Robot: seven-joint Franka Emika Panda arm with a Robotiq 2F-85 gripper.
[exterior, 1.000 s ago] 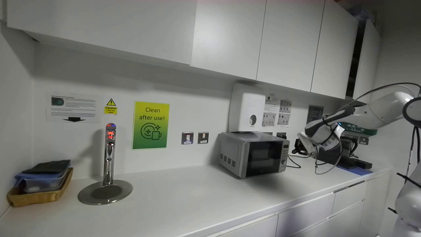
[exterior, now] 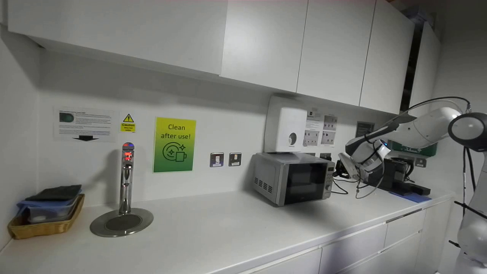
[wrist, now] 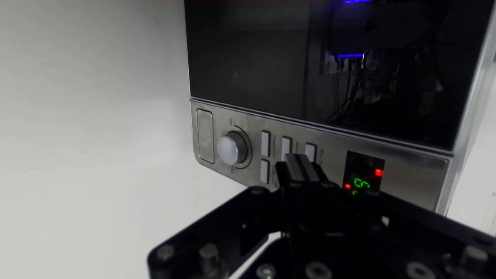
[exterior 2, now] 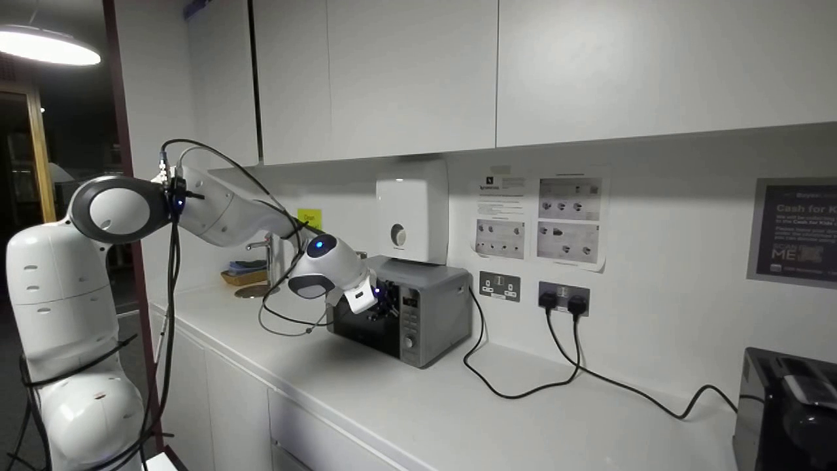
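A grey microwave (exterior: 294, 178) stands on the counter, its dark door closed. My gripper is shut, nothing showing between its fingers, and points at the microwave's control panel (wrist: 409, 174). In the wrist view its fingertips overlap the buttons (wrist: 286, 146) between the round knob (wrist: 231, 148) and the lit display (wrist: 361, 174). I cannot tell whether they touch the panel. In exterior view 2 the gripper (exterior 2: 386, 302) is close to the panel's front, partly hidden behind the white wrist.
A white dispenser (exterior 2: 412, 212) hangs above the microwave, and a black power cable (exterior 2: 510, 392) runs on the counter beside it. Left of the microwave the counter (exterior: 201, 228) is clear as far as the tap (exterior: 126, 182) and wicker basket (exterior: 48, 226). A dark machine (exterior 2: 785, 424) stands at the other side.
The arm has moved left in exterior view 1, bringing the gripper closer to the microwave's control panel. The microwave has not moved.
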